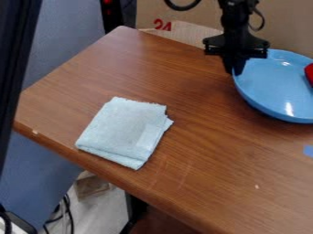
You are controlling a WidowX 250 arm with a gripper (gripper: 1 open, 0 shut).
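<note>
The black gripper (235,64) hangs at the upper right, its fingertips at the left rim of a blue plate (274,91); whether it is open or shut is hard to tell. A red object (308,73) is partly in view on the plate at the right edge. A folded pale cloth (123,130) lies on the wooden table (146,64) left of the middle.
A cardboard surface (275,18) stands behind the table. The table's front left edge runs diagonally, with cables (68,215) below it. The table is clear around the cloth; a small blue patch (307,150) is at the right.
</note>
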